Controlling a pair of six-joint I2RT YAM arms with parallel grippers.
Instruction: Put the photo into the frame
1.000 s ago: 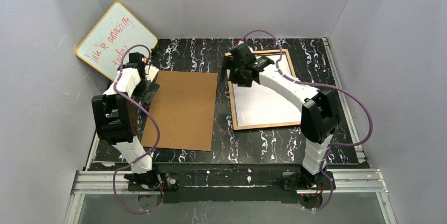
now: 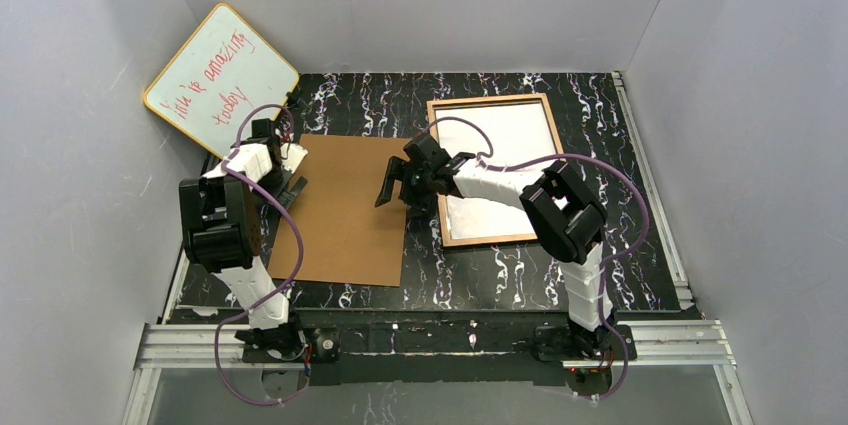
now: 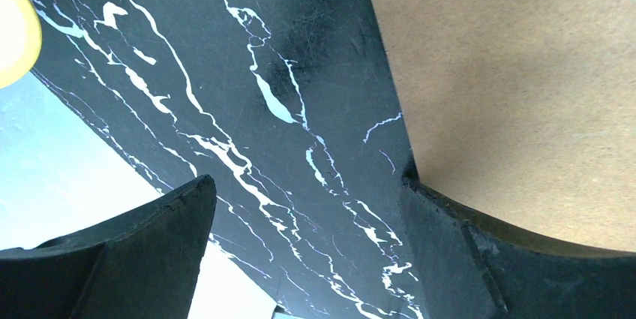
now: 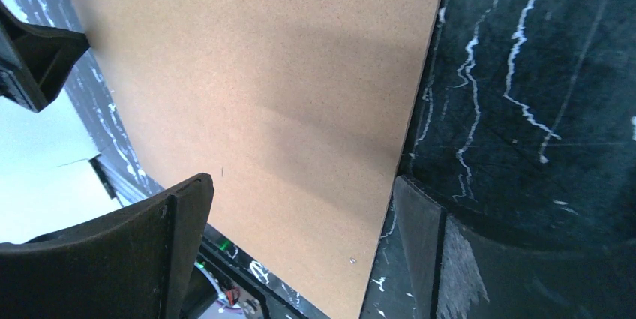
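Observation:
A flat brown board [image 2: 350, 230] lies on the black marbled table, left of the middle. To its right rests a wooden frame [image 2: 491, 241] with a white sheet [image 2: 490, 215] inside; whether that sheet is the photo I cannot tell. At the board's left edge my left gripper stands open, one fingertip [image 3: 431, 214] right by the edge and the other over bare table. My right gripper is open too, straddling the board's right edge: one finger [image 4: 187, 214] is over the board, the other [image 4: 416, 206] just outside it. Neither holds anything.
A yellow-rimmed whiteboard [image 2: 222, 80] with red writing leans at the back left, close to the left arm. The right forearm spans the frame's middle. Bare table [image 2: 460, 290] shows in front of the frame, with a narrow strip between board and frame.
My right gripper has come left and toward the front, from over the frame's left edge to the board's right edge. The left gripper has shifted slightly at the board's left edge. Board and frame are unmoved.

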